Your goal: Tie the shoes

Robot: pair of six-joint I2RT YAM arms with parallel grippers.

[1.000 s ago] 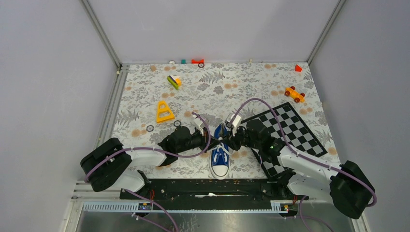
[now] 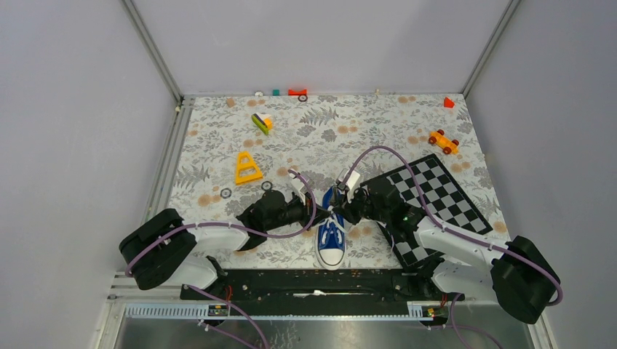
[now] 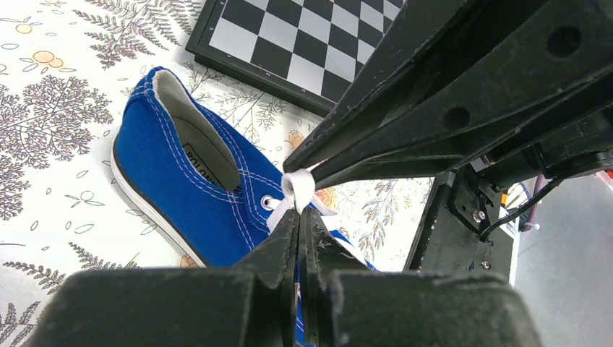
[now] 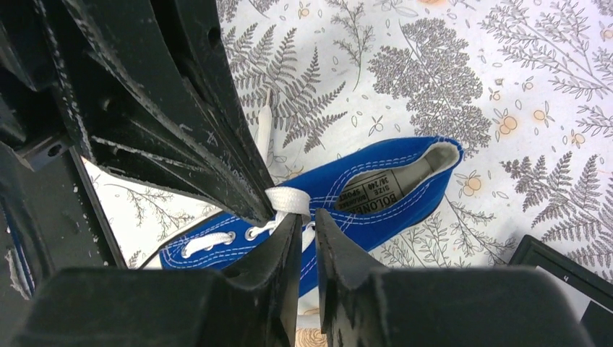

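Observation:
The blue shoe (image 2: 330, 240) lies toe to the near edge, white lace threaded through its eyelets. In the left wrist view my left gripper is shut on a white lace loop (image 3: 297, 184), which rises from its fingertips above the shoe's tongue. My right gripper is slightly open, a narrow gap showing between its fingers. One of its fingers (image 4: 295, 242) stands against the lace loop (image 4: 289, 200), close to the left gripper's tips. A loose lace end (image 4: 264, 130) sticks out beside the shoe. Whether the right fingers straddle any lace is hard to see.
A checkered board (image 2: 436, 196) lies to the right, partly under my right arm. A yellow triangular frame (image 2: 247, 168) and a toy car (image 2: 443, 142) rest farther off. Both grippers crowd together over the shoe. The table's far middle is clear.
My right gripper has shifted very slightly at the shoe, and its arm has moved a little. The left arm and the shoe look unmoved.

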